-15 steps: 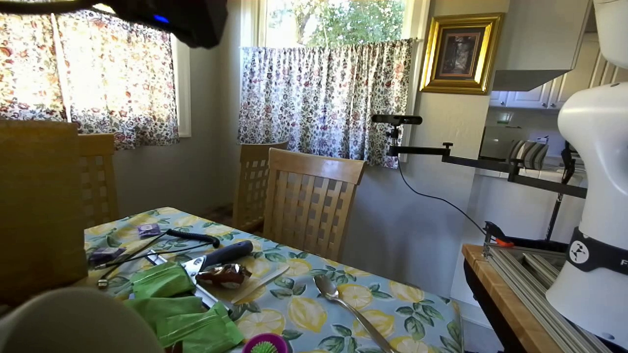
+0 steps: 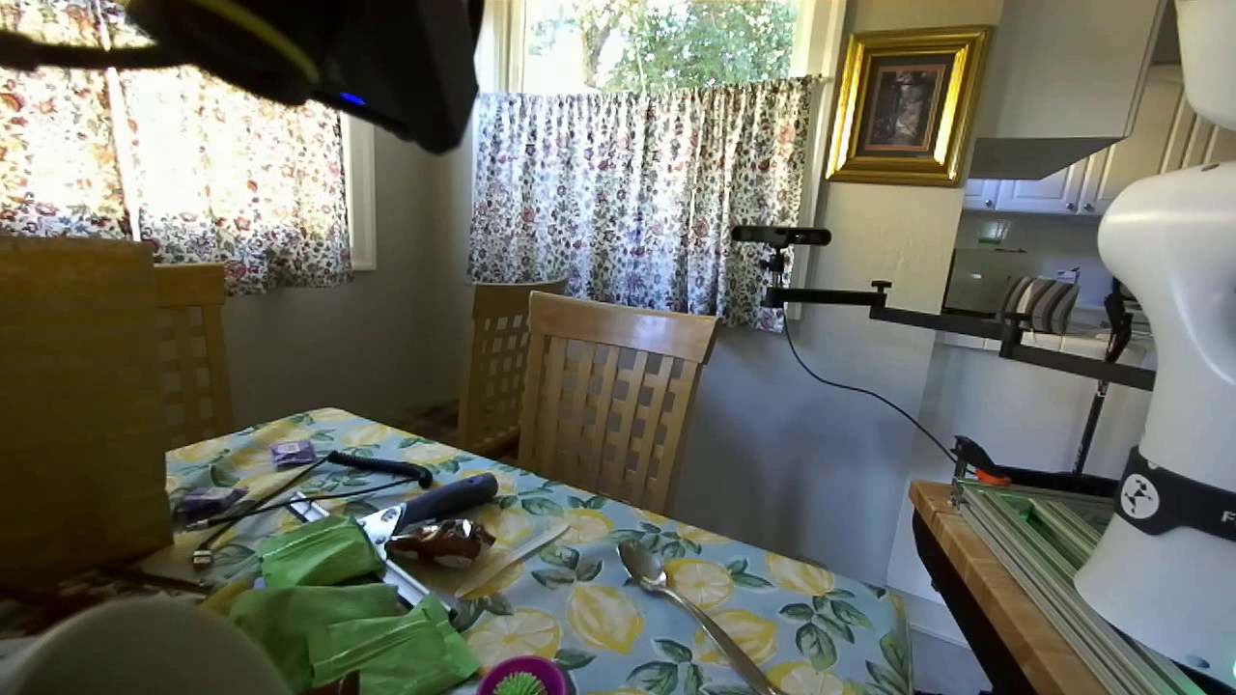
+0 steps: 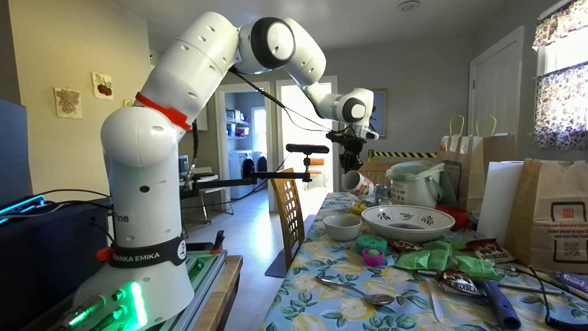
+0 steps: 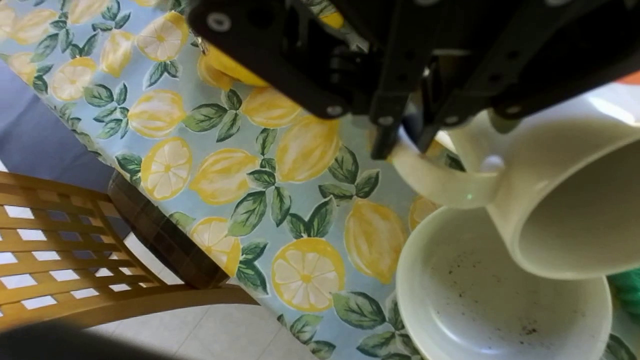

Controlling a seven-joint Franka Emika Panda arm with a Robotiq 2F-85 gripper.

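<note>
A white mug (image 3: 358,183) with a coloured print hangs tilted over the far part of the table, its mouth turned toward the bowl side. In the wrist view my gripper is shut on the handle of the mug (image 4: 510,174), and the mug's inside looks empty where it shows. Beneath the mug, partly covered by it, sits a white bowl (image 4: 468,306) with dark specks on its bottom. The same bowl (image 3: 342,226) stands near the table's edge in exterior view 2. In exterior view 1 only a dark part of the wrist hardware shows at the top left.
Beside the bowl stand a wide patterned dish (image 3: 409,234), a green round item (image 3: 370,243) and a pink cup (image 3: 373,256). A white bin (image 3: 416,187) and paper bags (image 3: 556,215) line the far side. A chair (image 3: 289,212) stands by the table. A spoon (image 3: 353,290) lies nearer.
In exterior view 1 the dark wrist hardware at the top left has come lower and slightly to the right. The pale blurred shape at the bottom left has shifted left and down.
</note>
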